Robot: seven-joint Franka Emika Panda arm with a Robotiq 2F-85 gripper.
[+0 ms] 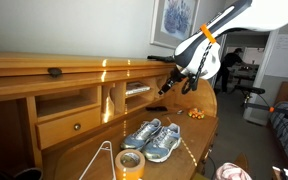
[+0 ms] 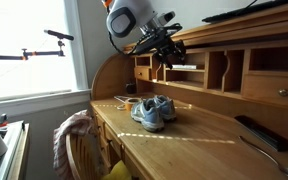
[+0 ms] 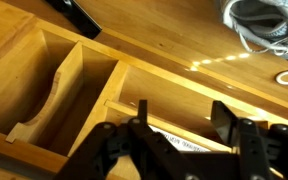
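My gripper is open in the wrist view, with no object between its fingers. It hangs above the desk near the hutch, also seen in exterior view 2 as the gripper (image 2: 168,62) close to the cubbies. A pair of grey-blue sneakers (image 1: 164,143) sits on the desk, well below and apart from it. In the wrist view one sneaker (image 3: 269,20) with white laces shows at the top right. A white flat item (image 3: 179,139) lies in a cubby beyond the fingers.
The wooden hutch (image 2: 246,57) with its cubbies and drawers (image 1: 69,127) runs along the desk's back. A dark elongated object (image 2: 262,133) lies on the desk, which has bare room (image 2: 189,150) beside the sneakers. An orange-brown roll (image 1: 130,162) stands in front.
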